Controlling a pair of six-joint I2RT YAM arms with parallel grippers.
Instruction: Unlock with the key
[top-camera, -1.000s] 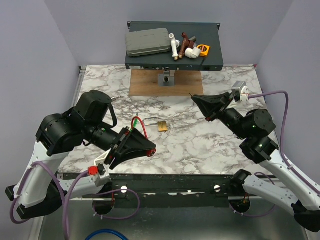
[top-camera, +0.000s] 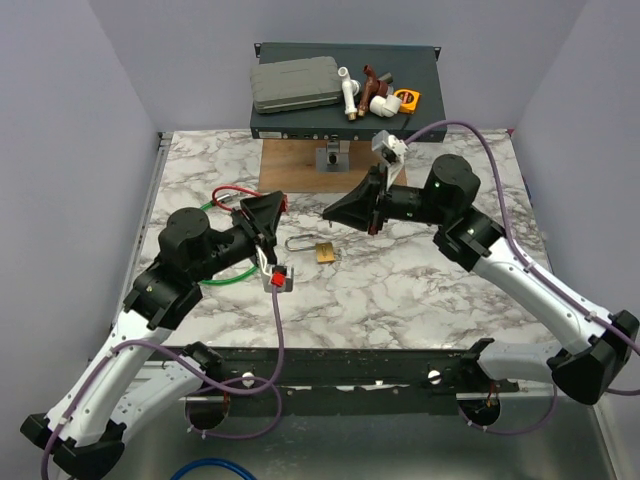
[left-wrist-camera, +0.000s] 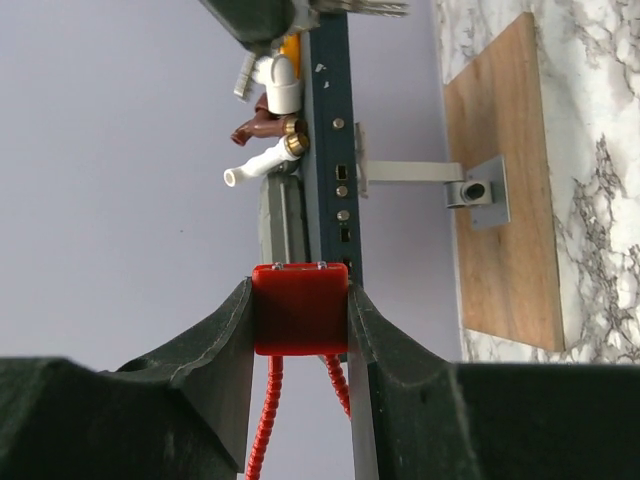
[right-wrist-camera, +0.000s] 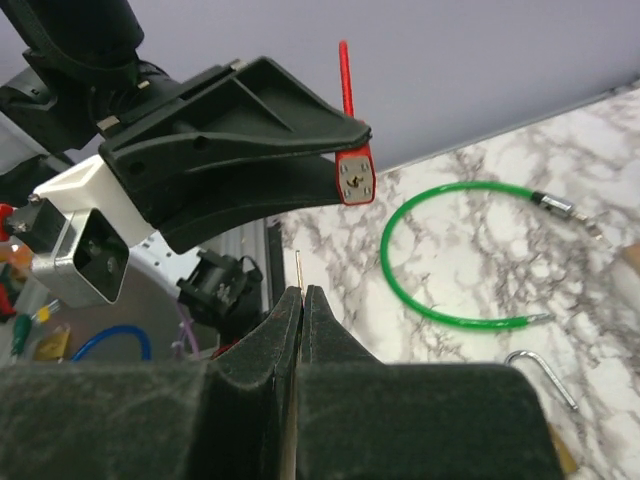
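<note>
My left gripper is shut on a red lock body with a red cable; in the right wrist view its keyhole face (right-wrist-camera: 355, 178) points toward my right gripper. My right gripper is shut, a thin pin, likely the key (right-wrist-camera: 298, 266), upright at its fingertips. In the top view the two grippers face each other above the table, a short gap between them. A brass padlock (top-camera: 325, 252) lies on the marble below.
A green cable (right-wrist-camera: 400, 290) and a metal shackle (right-wrist-camera: 540, 370) lie on the marble (top-camera: 420, 300). A wooden board (top-camera: 285, 165) with a bracket sits at the back, under a dark shelf (top-camera: 432, 100) holding a case, pipe fittings and a tape measure.
My left gripper has moved back and up in the top view with the red lock, turning. My right gripper has moved left toward it and slightly forward.
</note>
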